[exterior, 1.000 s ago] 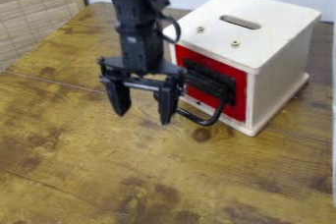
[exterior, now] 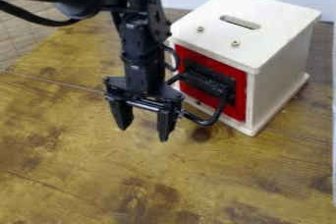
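Observation:
My black gripper (exterior: 144, 120) hangs low over the wooden table, just left of a white box (exterior: 273, 66), its two fingers open and pointing down with nothing between them. The box has a red front panel (exterior: 234, 115) with a black fitting in it, and a curved black handle (exterior: 211, 116) sticks out toward my gripper, close beside its right side. Whether gripper and handle touch is unclear.
The wooden table (exterior: 85, 174) is bare in front and to the left. A slot and two small knobs are on the box's top. A pale wall stands behind.
Over the last second my gripper has moved slightly down, toward the front of the box's handle. The box looks unmoved.

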